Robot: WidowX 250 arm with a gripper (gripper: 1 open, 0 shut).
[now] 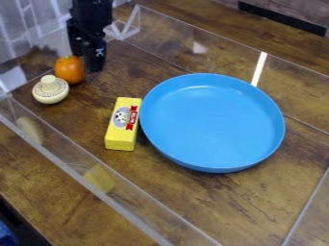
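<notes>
A dark gripper (88, 48) reaches in from the top left and hangs just above and right of an orange round object (69, 69); whether its fingers are open or shut is too dark and small to tell. A white ridged object, like a mushroom (50, 89), sits below the orange one. A yellow box (122, 125) with a printed label lies left of a large blue plate (213, 122).
Clear plastic walls cross the wooden table (154, 207) along the left, top and right. Bare wood shows between the orange object and the plate, and below the yellow box.
</notes>
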